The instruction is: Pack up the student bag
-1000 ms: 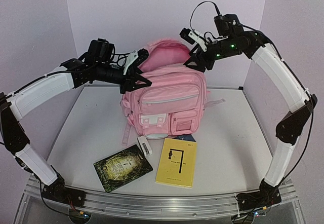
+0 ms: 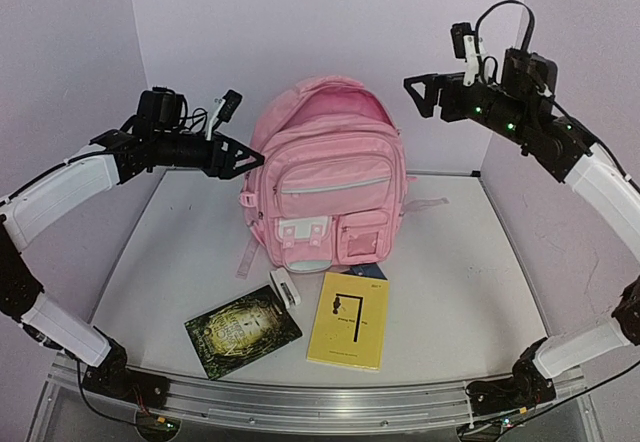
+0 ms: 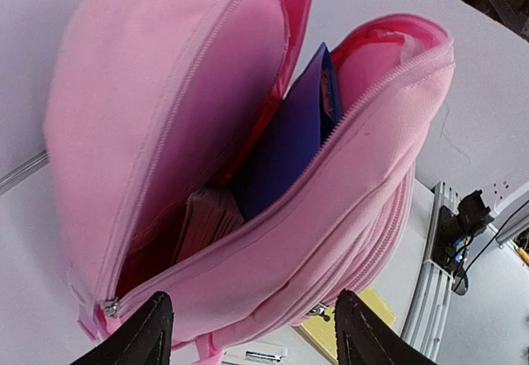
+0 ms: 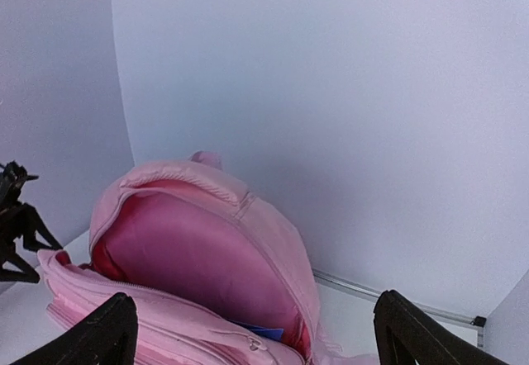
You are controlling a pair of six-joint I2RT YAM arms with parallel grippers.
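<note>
A pink backpack (image 2: 330, 177) stands upright at the back of the table with its top open. In the left wrist view, a dark blue flat item (image 3: 285, 138) and a brownish item (image 3: 208, 220) are inside it. My left gripper (image 2: 245, 165) is open beside the bag's upper left edge, its fingers (image 3: 145, 332) spread with nothing held. Raised right of the bag's top, my right gripper (image 2: 417, 99) is open and empty. A dark patterned book (image 2: 242, 332) and a yellow book (image 2: 348, 320) lie in front of the bag.
A small white item (image 2: 285, 287) lies beside the dark book's upper corner. Something dark blue (image 2: 368, 271) shows behind the yellow book. Walls close in the table at the back and sides; the table's right part (image 2: 460, 272) is clear.
My right gripper has risen and moved right, away from the bag's opening. My left gripper has drawn back left from the bag's front. The books have stayed put.
</note>
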